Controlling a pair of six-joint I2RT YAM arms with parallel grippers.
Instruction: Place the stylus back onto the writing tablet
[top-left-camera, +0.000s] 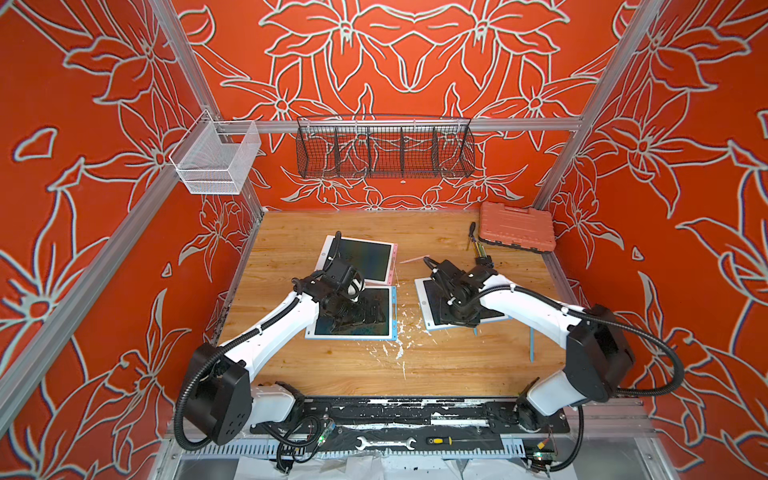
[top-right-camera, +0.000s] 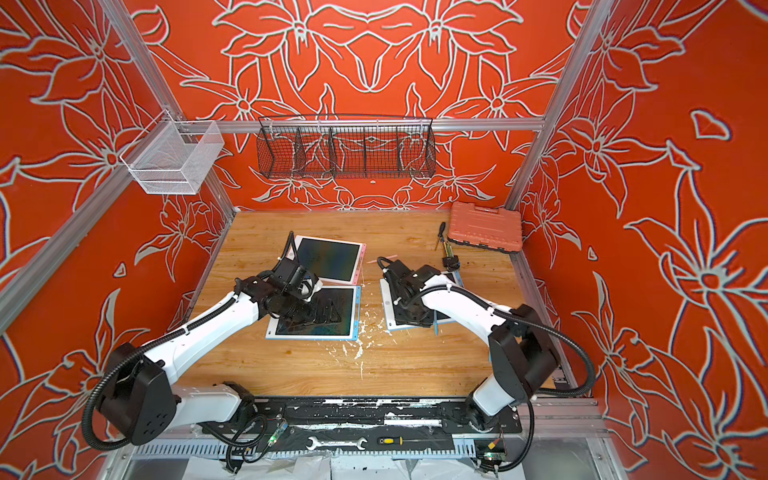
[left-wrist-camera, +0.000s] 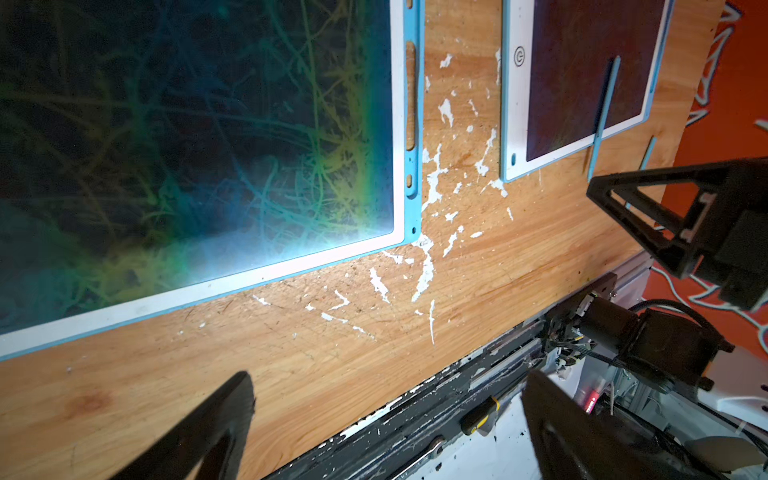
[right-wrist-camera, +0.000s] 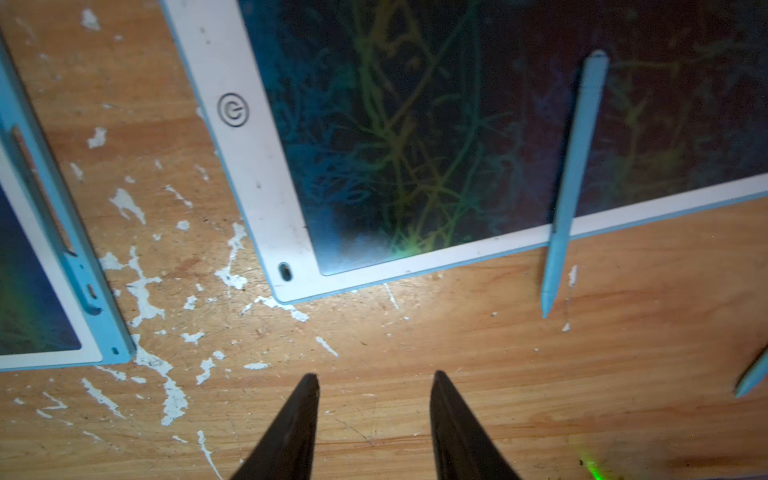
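Observation:
A blue stylus (right-wrist-camera: 572, 172) lies across the lower white edge of the right tablet (right-wrist-camera: 236, 160), its tip over the wood. A second blue stylus (top-left-camera: 532, 344) rests on the table right of that tablet. The left tablet (left-wrist-camera: 304, 260) has a blue loop edge with empty slots, and a pink-edged tablet (top-left-camera: 361, 257) lies behind it. My right gripper hovers in front of the right tablet, fingers apart, nothing between them. My left gripper hangs over the left tablet's area with its fingers wide apart and empty.
A pink stylus (top-left-camera: 414, 259) lies by the pink-edged tablet. An orange case (top-left-camera: 517, 225) and some tools (top-left-camera: 480, 248) occupy the back right. Wire baskets (top-left-camera: 384, 152) hang above the back. Bare wood with flaked white patches runs along the front.

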